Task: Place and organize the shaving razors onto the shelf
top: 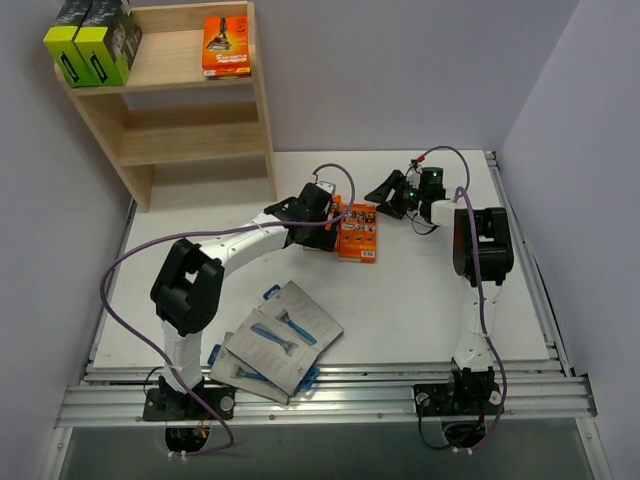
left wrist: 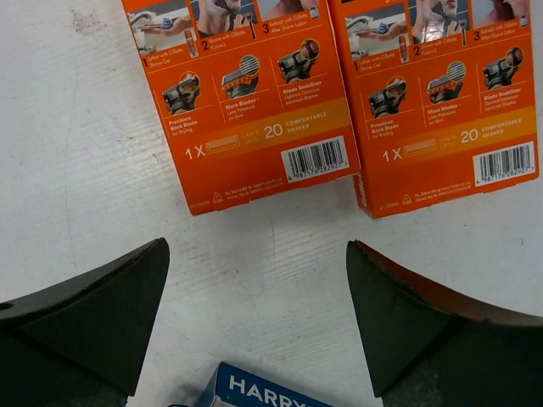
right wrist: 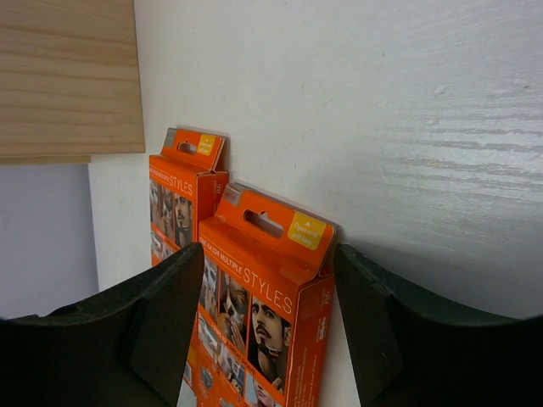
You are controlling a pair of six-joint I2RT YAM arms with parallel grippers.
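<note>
Two orange razor boxes lie side by side, backs up, on the white table. The right box (top: 358,240) shows plainly in the top view; the left box (left wrist: 242,110) is largely covered there by my left gripper (top: 323,238). Open and empty, the left gripper hangs over the table with both boxes' barcode ends ahead of its fingertips. My right gripper (top: 376,199) is at the far, hang-tab end of the right box. In the right wrist view that box (right wrist: 254,309) appears between the parted fingers of the right gripper; contact cannot be judged.
The wooden shelf (top: 190,135) stands at the back left, its middle level empty. On top are green-black boxes (top: 95,45) and an orange box (top: 226,45). Several grey razor packs (top: 270,340) overlap near the front edge. The table's right front is clear.
</note>
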